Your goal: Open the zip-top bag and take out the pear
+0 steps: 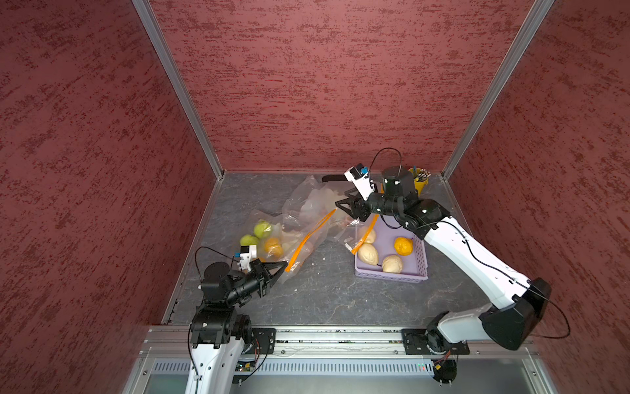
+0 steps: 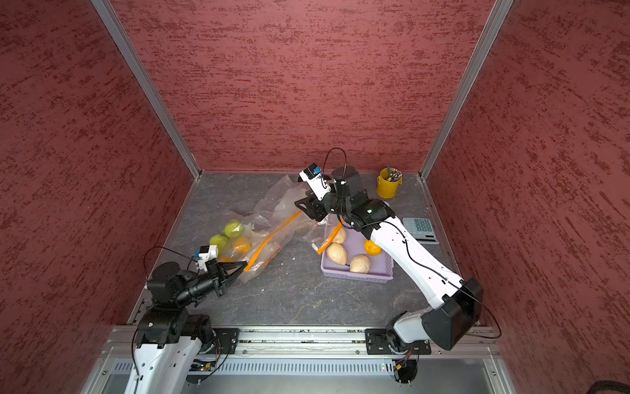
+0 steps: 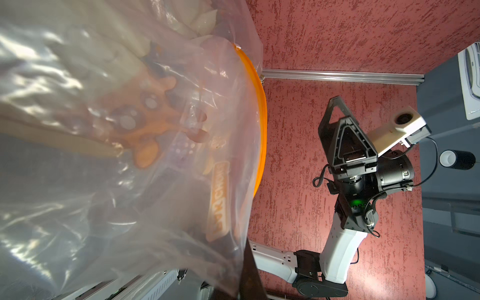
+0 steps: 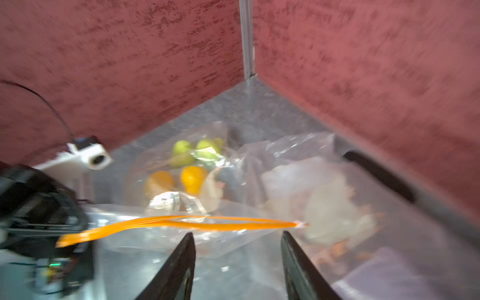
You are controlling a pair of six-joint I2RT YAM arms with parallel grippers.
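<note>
The clear zip top bag's orange zip strip [image 1: 311,236] stretches across the middle of the table. My left gripper [image 1: 286,265] is shut on the strip's near end, at the bag's edge. In the left wrist view the bag [image 3: 150,210] fills the left side. My right gripper stands part open by the strip's far end, its fingers [image 4: 182,265] apart; nothing shows gripped between them. Green fruits [image 4: 182,152] and orange ones [image 4: 192,177] lie behind clear plastic at the left; I cannot tell which one is the pear.
A lilac basket [image 1: 393,277] at the right holds several pale round items [image 1: 367,254] and an orange fruit [image 1: 403,246]. More clear plastic with an orange strip [image 1: 365,235] overlaps its left side. A yellow bucket [image 2: 388,187] stands behind. The front of the table is clear.
</note>
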